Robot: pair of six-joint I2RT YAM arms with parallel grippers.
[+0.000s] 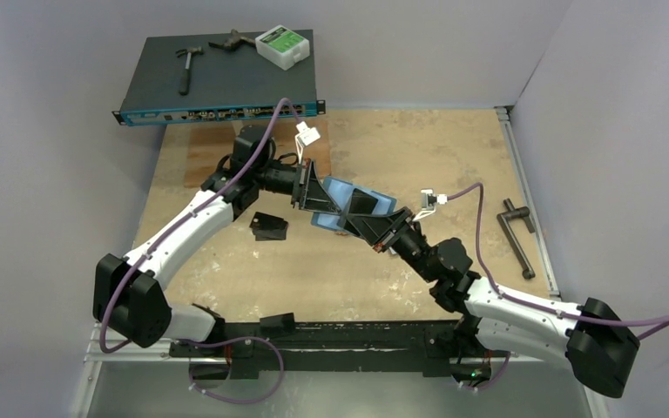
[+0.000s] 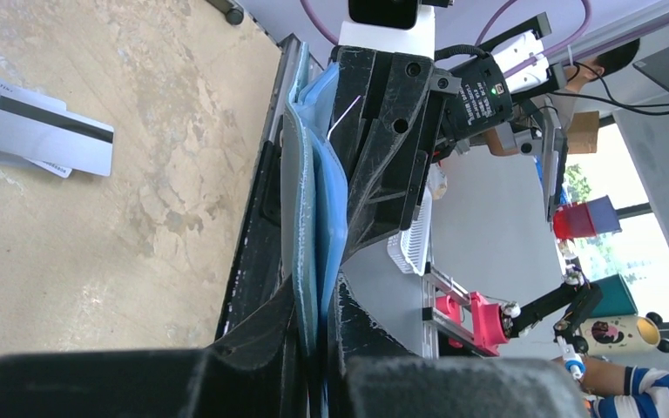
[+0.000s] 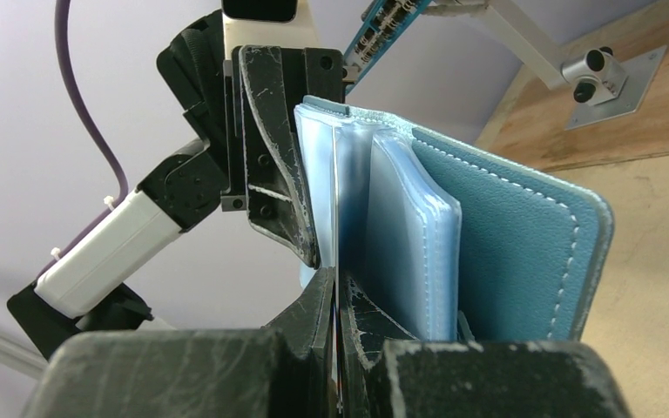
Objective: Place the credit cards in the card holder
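Note:
My left gripper [image 1: 338,210] is shut on the light blue card holder [image 1: 384,205], gripping it by its edge above the table. In the left wrist view the holder [image 2: 318,192] stands edge-on, its folds slightly parted. From the right, my right gripper [image 1: 351,223] meets the holder, its fingers shut on a thin dark card [image 1: 362,202] that overlaps the holder from above. The right wrist view shows the card [image 3: 335,200] as a thin edge against the holder's pocket [image 3: 418,235]; how deep it sits is unclear. Loose cards [image 1: 268,226] lie left on the table.
A rack unit [image 1: 235,78] at the back left carries hammers [image 1: 185,74] and a white-green box [image 1: 283,46]. A dark metal handle [image 1: 517,244] lies at the right edge. The front middle of the table [image 1: 340,283] is clear.

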